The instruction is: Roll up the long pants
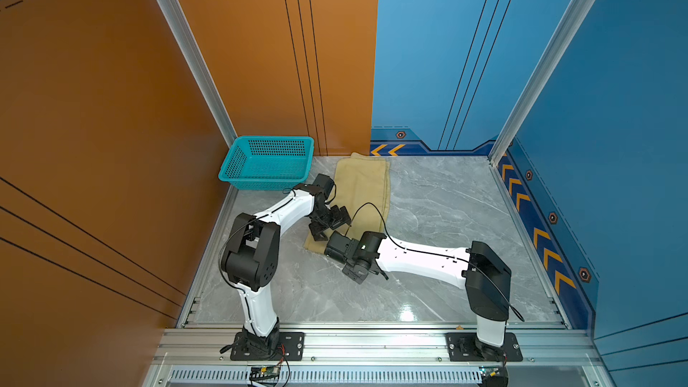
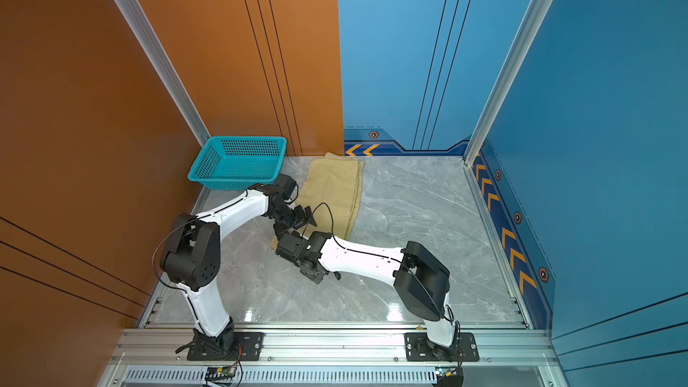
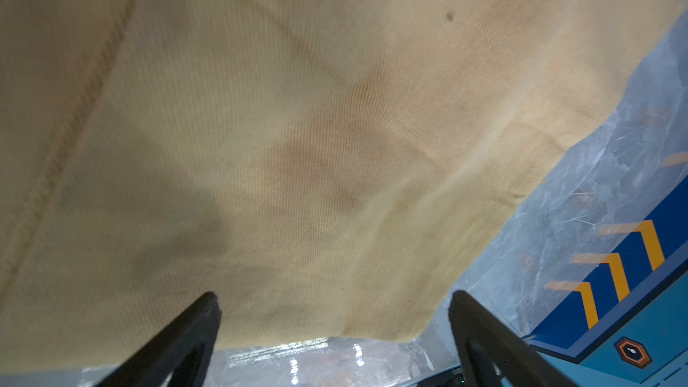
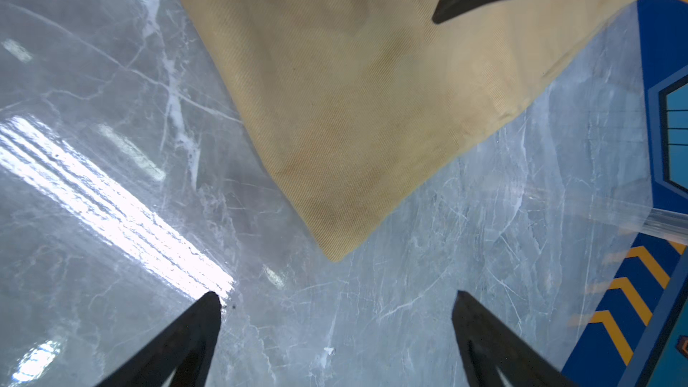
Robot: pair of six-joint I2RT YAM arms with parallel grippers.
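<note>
Khaki pants [image 1: 362, 179] lie folded flat on the grey floor, with a seam running along them in the left wrist view. My left gripper [image 1: 329, 223] is over their lower left part, open, its fingers wide apart above the cloth [image 3: 344, 172]. My right gripper is open at the near edge, just beyond a corner [image 4: 337, 208] of the pants, with only bare floor between its fingertips. The two grippers are close together, and the arms hide part of the lower pants in both top views.
A teal basket [image 1: 266, 161] stands at the back left, beside the pants. The floor [image 1: 458, 200] to the right is clear. Coloured walls enclose the sides and back.
</note>
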